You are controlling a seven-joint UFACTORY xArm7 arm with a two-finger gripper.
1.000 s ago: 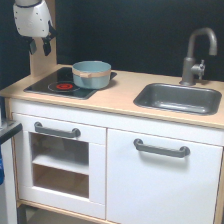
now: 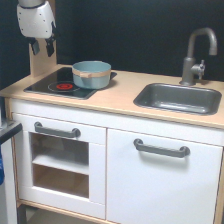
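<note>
A teal pot (image 2: 92, 79) stands upright on the black cooktop (image 2: 52, 87), over its right-hand part. To its left, a burner ring (image 2: 64, 87) shows red. My gripper (image 2: 42, 47) hangs at the upper left, above and behind the cooktop and well apart from the pot. Its dark fingers point down and look spread, with no object visible between them.
A metal sink (image 2: 178, 98) with a tall grey faucet (image 2: 194, 58) fills the right side of the wooden counter (image 2: 122, 91). Between pot and sink the counter is bare. Below are an open-looking compartment (image 2: 60, 165) and a white door (image 2: 160, 180), both with grey handles.
My gripper's fingers sit slightly differently at the upper left. The pot, cooktop and sink have not visibly moved.
</note>
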